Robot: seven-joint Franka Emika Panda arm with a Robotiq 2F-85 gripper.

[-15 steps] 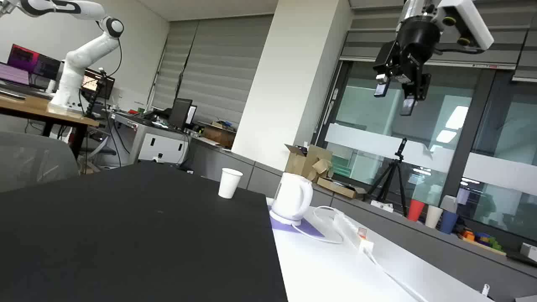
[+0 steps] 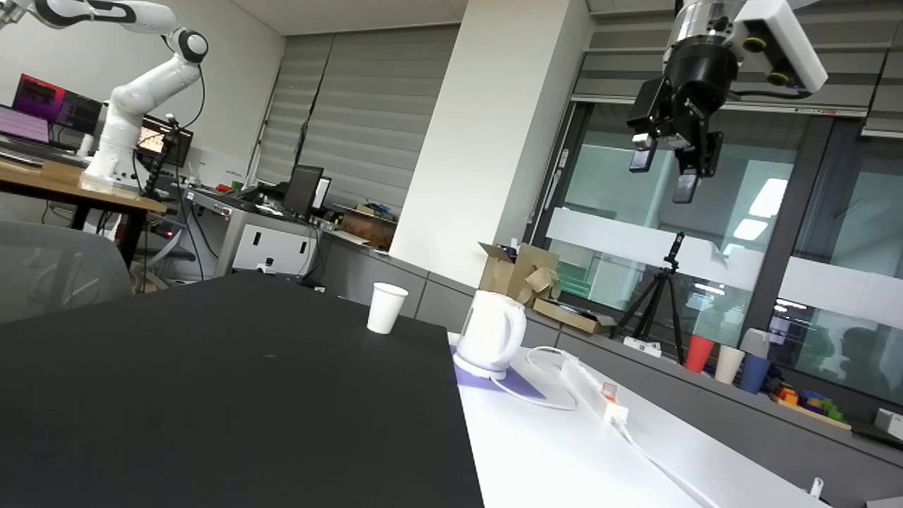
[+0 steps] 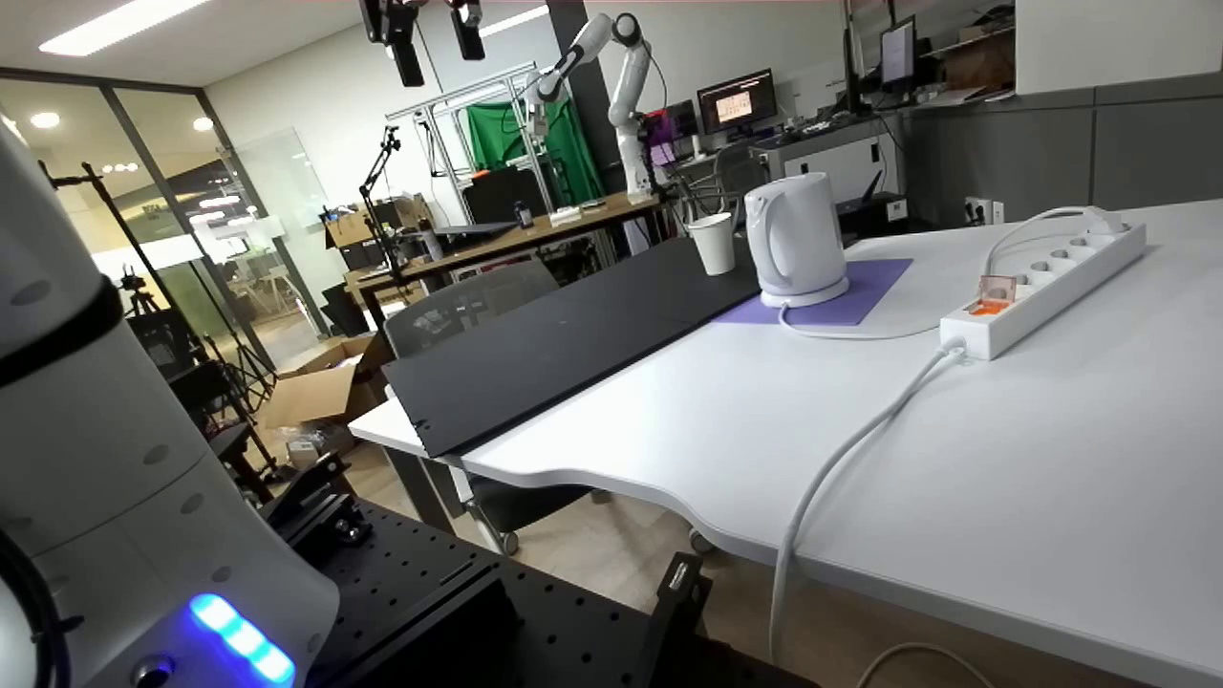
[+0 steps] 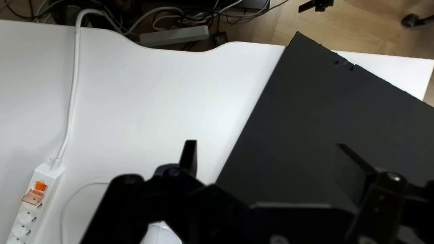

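Observation:
My gripper [image 2: 664,179] hangs high above the table, open, its fingers apart and nothing between them. Only its lower tips [image 3: 470,40] show at the top of exterior view 2. A white kettle [image 2: 488,331] stands upright on a purple mat [image 3: 877,282], its handle to the right in exterior view 1. Beside it, on the black board [image 2: 254,364], a white paper cup [image 2: 386,307] stands upright. In the wrist view, a small bit of the white kettle [image 4: 160,235] peeks out below my dark fingers; the cup is hidden there.
A white power strip [image 3: 1043,292] with an orange switch lies on the white table [image 3: 1089,424], and its cord [image 4: 72,89] runs off the edge. Another white arm [image 2: 140,101] stands far back. Open table space lies around the kettle.
My gripper has come down slightly in exterior view 1, still open. The kettle, cup and power strip have not moved.

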